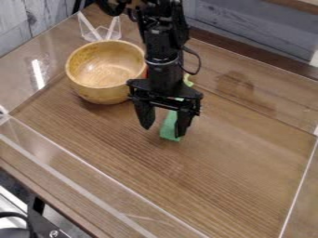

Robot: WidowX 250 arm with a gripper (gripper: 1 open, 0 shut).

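Note:
My black gripper (165, 119) hangs over the middle of the wooden table, open, its fingers either side and slightly left of a green object (173, 132). The green object lies on the table, partly hidden behind the gripper; whether the fingers touch it I cannot tell.
A tan bowl (89, 74) stands at the upper left, beside the arm. A small red object, mostly hidden, sits behind the arm. The table (224, 177) is clear to the right and front; its edge runs along the left.

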